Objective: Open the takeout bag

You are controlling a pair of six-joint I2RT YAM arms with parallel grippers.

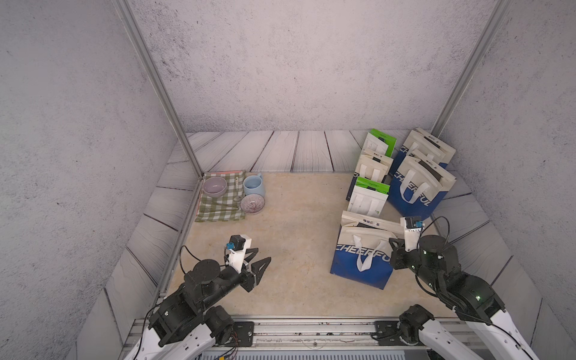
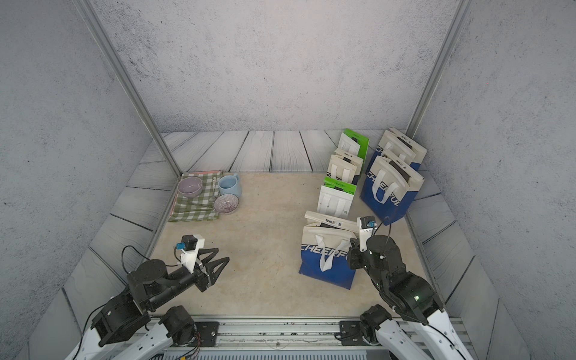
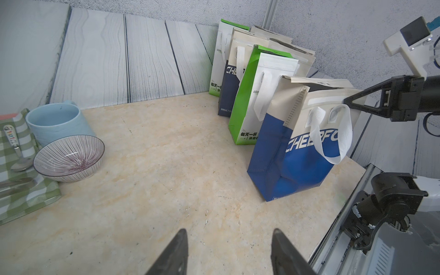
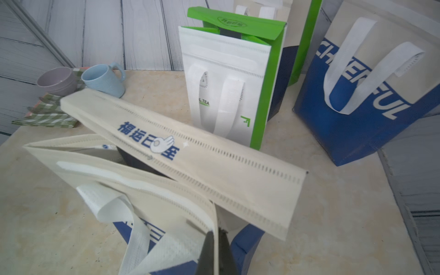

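The blue and cream takeout bag [image 1: 361, 267] stands at the table's front right, a little tilted. Its cream top flap [image 4: 183, 155] is lifted away from the front panel, leaving a narrow dark gap at the mouth. My right gripper is shut on the upper edge of the front panel at its right side. A white strap handle [image 3: 341, 137] hangs loose on the bag's front. Well to the left of the bag, my left gripper [image 1: 262, 268] is open and empty above the bare table; its fingers [image 3: 176, 252] frame only tabletop in the left wrist view.
Several other bags, such as a green and white one [image 1: 367, 198] and a blue one [image 1: 417, 192], stand close behind. A blue mug [image 1: 253, 184], a striped bowl [image 1: 252, 204] and a purple bowl [image 1: 214, 186] sit back left. The table's middle [image 1: 294, 240] is clear.
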